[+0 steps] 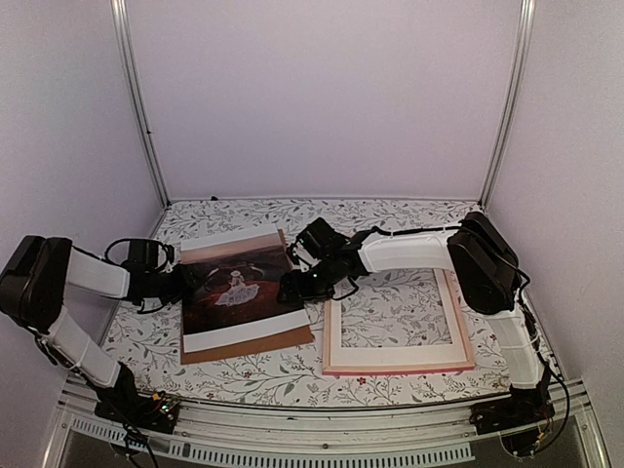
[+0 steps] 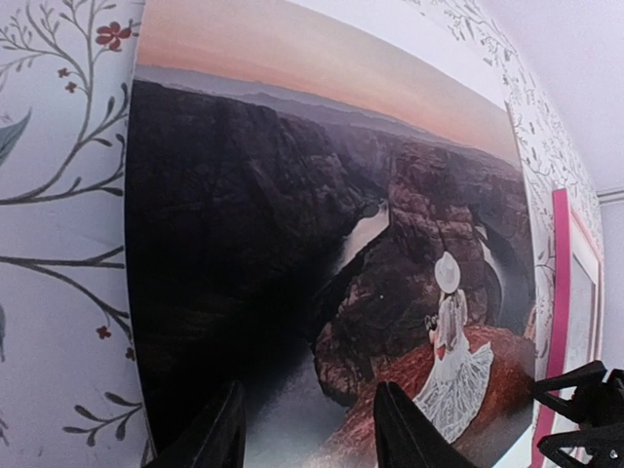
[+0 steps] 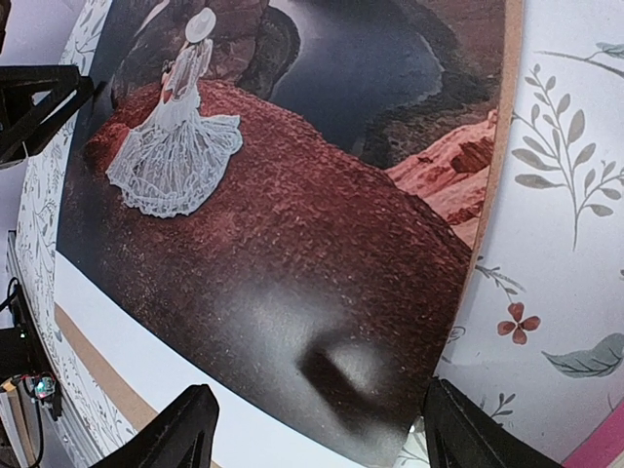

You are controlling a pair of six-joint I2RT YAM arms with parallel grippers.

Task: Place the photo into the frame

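Observation:
The photo (image 1: 235,285), a dark rocky scene with a figure in a white dress (image 2: 453,385), lies flat on a brown board (image 1: 249,348) that shows along its front and right edges. At its left edge, my left gripper (image 1: 187,280) has its fingertips reaching over the print; the left wrist view shows the fingers (image 2: 223,429) apart with nothing gripped. My right gripper is also open at the photo's right edge, one finger over the print and the other just beyond the edge. The empty frame (image 1: 398,360), pale with a pink outer side, lies to the right.
The right forearm (image 1: 409,252) reaches across above the back of the frame. Patterned cloth (image 1: 244,390) covers the table, with free room behind and in front of the photo. Walls (image 1: 58,146) close in the sides and back.

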